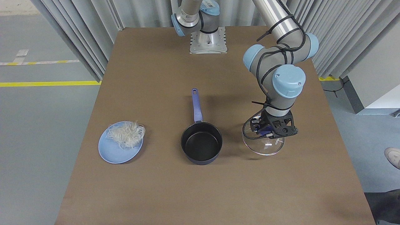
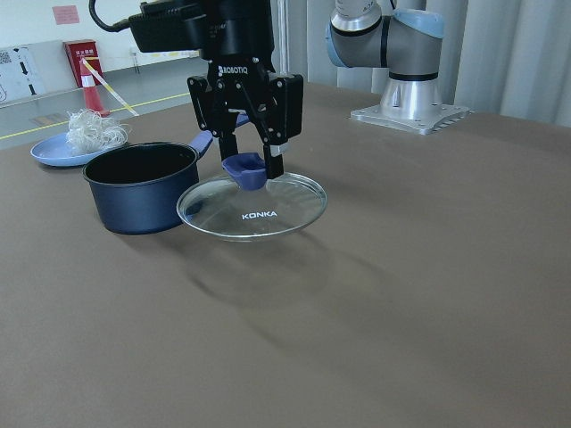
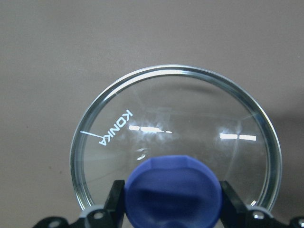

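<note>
A glass lid point(image 1: 264, 147) marked KONKA hangs just above the table at the right of the pot; in the left view the lid point(image 2: 259, 218) hovers low. My gripper point(image 2: 248, 160) is shut on the lid's blue knob point(image 3: 173, 194), which fills the space between the fingers in the wrist view. The dark pot point(image 1: 201, 144) stands uncovered on the table, its purple handle point(image 1: 196, 105) pointing to the back. A light blue plate point(image 1: 114, 152) with white noodle-like strands point(image 1: 127, 133) sits at the left.
The brown table point(image 1: 202, 191) is clear in front and to the right of the lid. My own arm's base stands at the back edge. Curtains hang behind the table.
</note>
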